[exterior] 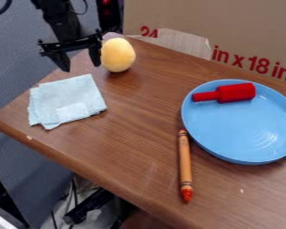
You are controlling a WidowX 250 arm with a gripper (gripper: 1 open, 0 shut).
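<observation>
The black gripper [78, 55] is at the upper left, open, its fingers apart, just left of a pale yellow round object [118, 55] on the wooden table. A folded light-blue cloth [65, 102] lies on the left of the table. On the right, a blue plate [239, 134] holds a red cylindrical object with a handle [235, 92]. An orange crayon [185, 164] lies beside the plate.
A cardboard box [217, 36] stands along the back of the table [133, 152]. The middle of the table is clear. The table's left edge drops away to a grey area.
</observation>
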